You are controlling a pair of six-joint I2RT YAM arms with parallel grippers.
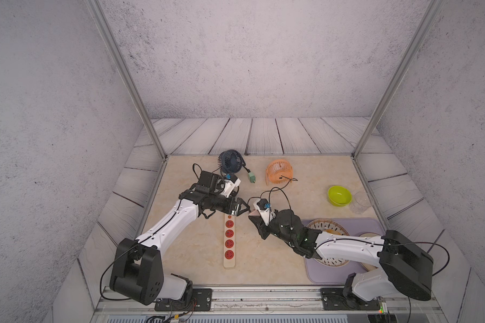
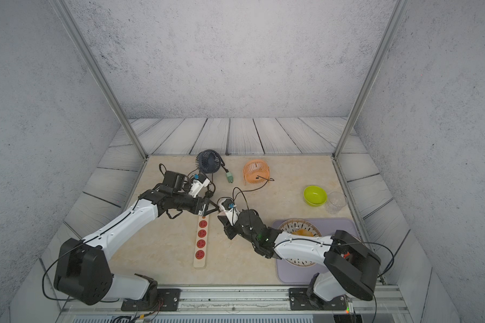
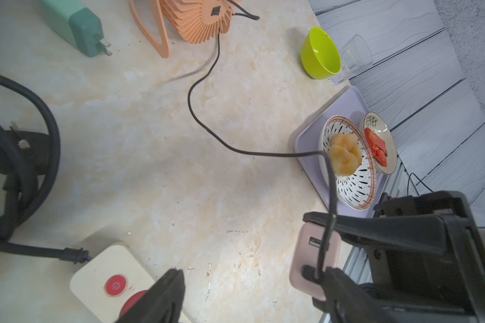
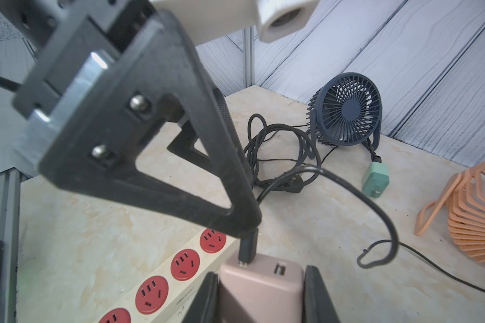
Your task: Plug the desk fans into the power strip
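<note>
A pink plug adapter [image 4: 261, 288] with a dark cable in its end is clamped by my right gripper [image 1: 258, 218], raised over the table. My left gripper [image 1: 243, 207] faces it from the left, its fingers apart; in the left wrist view the adapter [image 3: 313, 261] appears near the right-hand finger, and contact cannot be told. That cable runs back to the orange desk fan [image 1: 279, 170]. Below and left lies the white power strip [image 1: 229, 237] with red sockets, its switch end partly under the left gripper. A navy fan [image 4: 347, 110] has a green adapter [image 4: 376, 179].
Coiled black cable with a black plug [image 4: 293, 183] lies behind the strip. At right stand a lilac tray [image 1: 318, 275] with dishes, a green bowl [image 1: 339, 196] and a clear cup [image 1: 361, 201]. Table left of the strip is open.
</note>
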